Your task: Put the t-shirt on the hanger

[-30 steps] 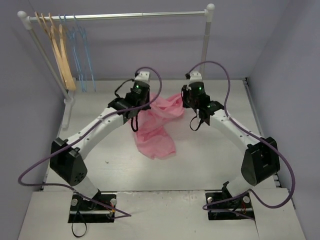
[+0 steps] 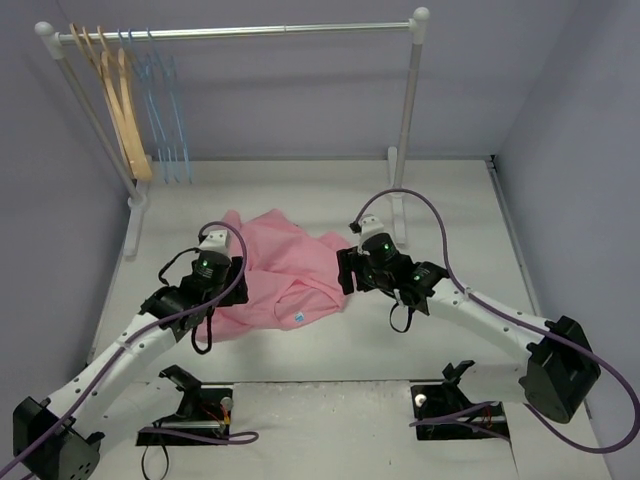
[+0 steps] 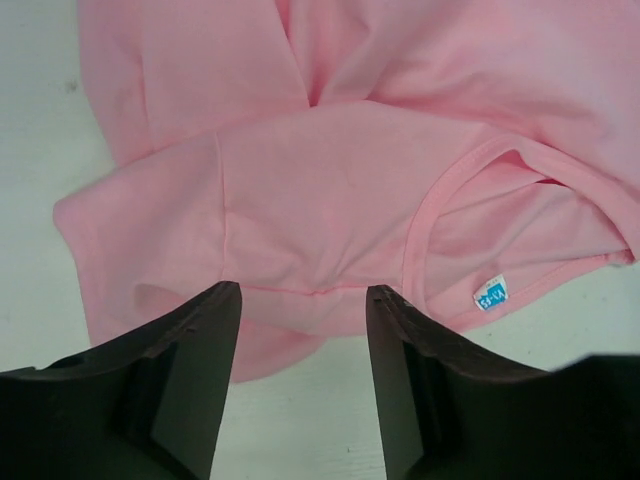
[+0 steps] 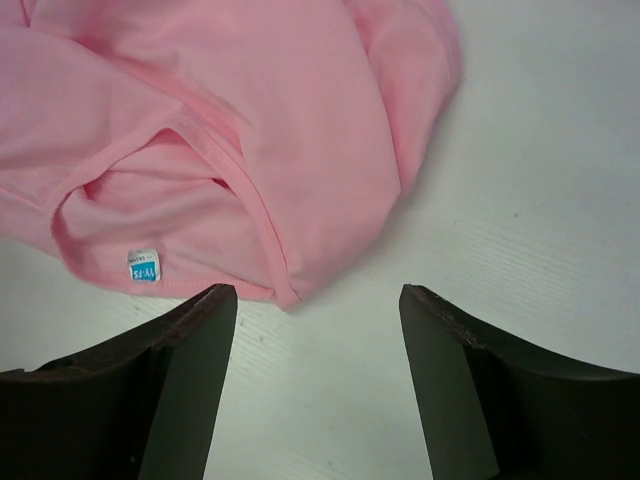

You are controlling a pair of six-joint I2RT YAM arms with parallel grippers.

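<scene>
The pink t shirt point(image 2: 280, 260) lies spread in loose folds on the white table, its neckline band and small label visible in both wrist views. My left gripper point(image 2: 232, 280) hangs over its left part, open, with fingertips point(image 3: 215, 310) apart above the cloth point(image 3: 300, 200). My right gripper point(image 2: 352, 268) is open too, over the shirt's right edge, with nothing between its fingertips; in the right wrist view the folded cloth point(image 4: 310, 160) lies ahead of it.
A metal rail point(image 2: 230, 32) spans the back, with wooden hangers point(image 2: 125, 110) and blue hangers point(image 2: 165, 110) hanging at its left end. Bare table point(image 2: 450, 300) surrounds the shirt.
The shirt, earlier stretched up between both grippers, now lies flat. Both grippers have let go and moved down toward the front.
</scene>
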